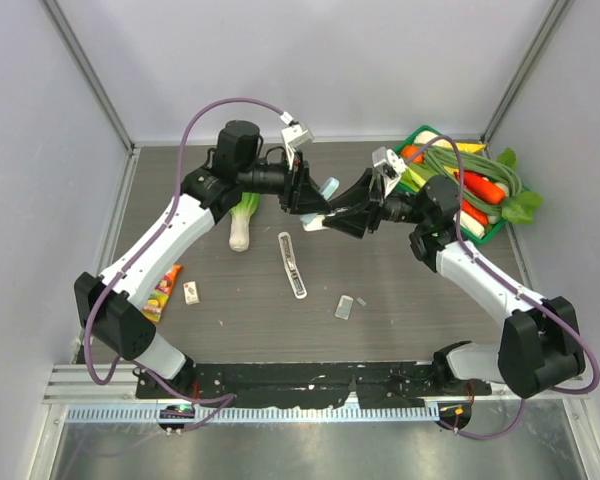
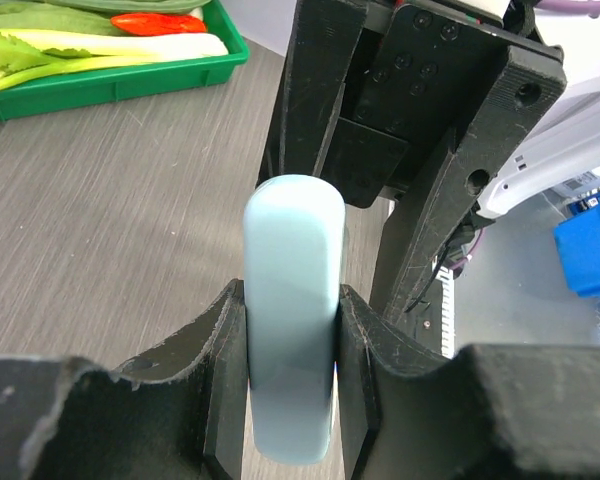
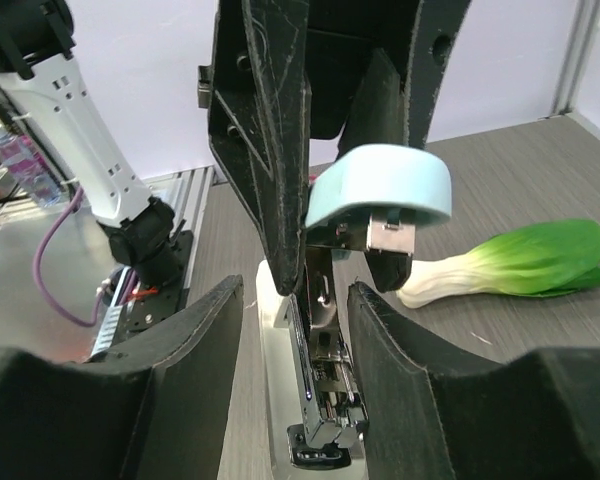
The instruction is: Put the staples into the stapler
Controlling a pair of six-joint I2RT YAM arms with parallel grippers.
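Note:
The stapler is folded open, its pale blue upper part (image 2: 295,340) upright in the left wrist view. My left gripper is shut on that part, a finger pressed to each side. In the right wrist view, the white base (image 3: 280,420) and the metal magazine (image 3: 320,360) point toward my right gripper. This gripper stands open around their near end, with a gap between its left finger and the base. From above, the grippers hide most of the stapler. I cannot make out staples in it.
On the table lie a long white item with a metal middle (image 1: 292,266), a small grey piece (image 1: 344,307) and a beige block (image 1: 191,293). A leek (image 1: 242,222) is at the back left. A green vegetable basket (image 1: 495,232) fills the back right; the front middle is mostly clear.

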